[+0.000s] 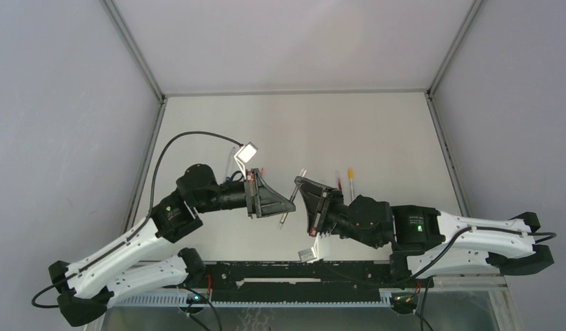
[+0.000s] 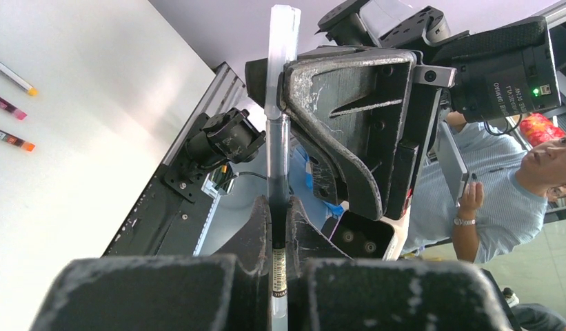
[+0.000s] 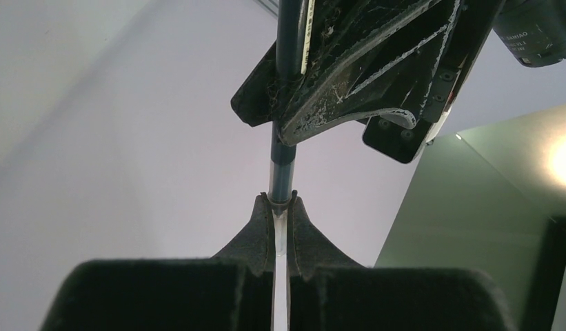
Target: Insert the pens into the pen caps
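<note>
A dark pen (image 2: 277, 165) with a clear cap (image 2: 283, 34) stands in line between my two grippers near the table's middle. My left gripper (image 1: 291, 207) is shut on the pen's body, which shows its barcode band in the left wrist view. My right gripper (image 1: 299, 182) is shut around the clear cap end; in the right wrist view the dark body (image 3: 291, 34) runs on from the clear part between the fingertips. The pen and cap appear joined in one line; how deep the pen sits in the cap is hard to tell.
Loose pens lie on the white table (image 1: 376, 131): a yellow-capped one (image 1: 350, 174), a red one (image 1: 340, 181) and others, partly hidden by the arms. The back of the table is clear. A person (image 2: 500, 186) shows in the left wrist view.
</note>
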